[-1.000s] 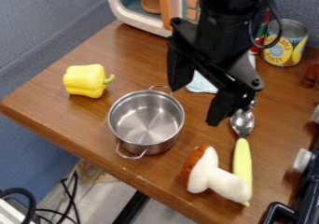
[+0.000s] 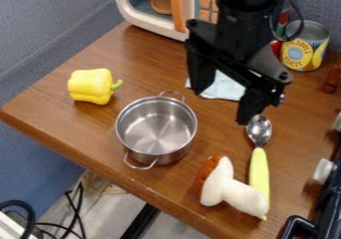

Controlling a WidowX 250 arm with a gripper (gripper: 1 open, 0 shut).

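My black gripper point(image 2: 221, 84) hangs over the table at upper centre, above and right of a steel pot point(image 2: 156, 130) with two handles; whether it is open or shut is unclear. A light cloth point(image 2: 217, 87) lies partly hidden behind it. A yellow pepper point(image 2: 91, 85) sits at the left. A spoon point(image 2: 260, 131) with a yellow handle lies below the gripper at the right, beside a white-stemmed mushroom point(image 2: 229, 193) with an orange cap.
A toy microwave point(image 2: 156, 11) stands at the back, a tin can point(image 2: 302, 51) and small bottle point(image 2: 332, 79) at the back right. Black equipment point(image 2: 320, 208) lines the right edge. The table's left part point(image 2: 67, 123) is clear except for the yellow pepper.
My gripper has moved slightly up and back, uncovering more of the spoon's surroundings and the table below it. The objects on the table look unmoved.
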